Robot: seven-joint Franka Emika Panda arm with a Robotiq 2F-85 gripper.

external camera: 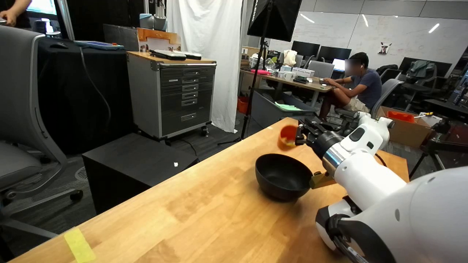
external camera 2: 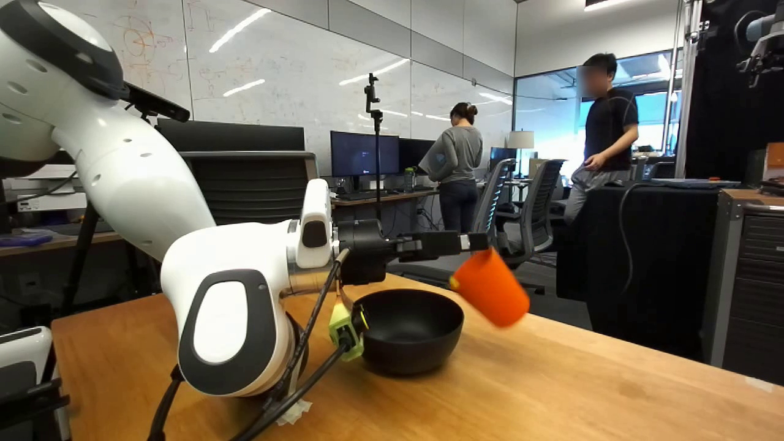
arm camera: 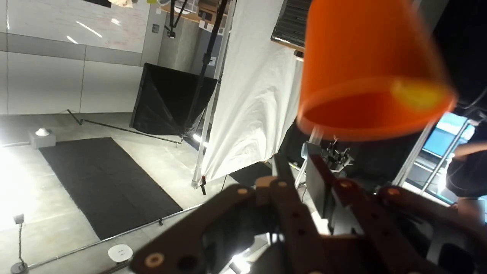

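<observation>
An orange cup (external camera: 287,136), blurred and tilted, is just off my fingertips, past the black bowl. Something yellow shows inside it. In the wrist view the cup (arm camera: 370,59) is smeared while the background stays sharp, and its rim stands apart from the fingertips. A narrow gap shows between the fingers, with nothing visible in it. From the second exterior view, the cup (external camera 2: 490,288) hangs below and beyond my gripper (external camera 2: 476,241), its upper end overlapping the tips; contact is unclear. The black bowl (external camera 2: 411,331) sits upright on the table below the arm.
The wooden table (external camera: 210,197) is clear in front of the bowl and to its left. Its far edge runs close to the cup. Yellow tape (external camera: 79,245) marks the near left corner. A black box (external camera: 136,157) stands beyond the edge.
</observation>
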